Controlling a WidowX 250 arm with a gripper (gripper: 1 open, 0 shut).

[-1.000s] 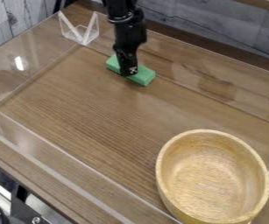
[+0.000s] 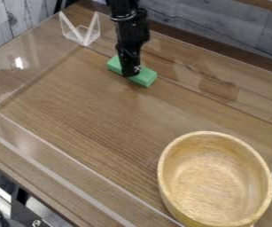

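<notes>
The black gripper reaches down from the top centre of the camera view, its fingertips at a green rectangular block lying flat on the wooden table. The fingertips cover part of the block's upper side. They are small and dark, and whether anything sits between them is hard to make out.
A large cream oval bowl fills the lower right. A white wire-like holder stands at the back left. The middle and left of the table are clear, with a wall along the back right.
The gripper has shifted very slightly to the right; otherwise the scene looks the same.
</notes>
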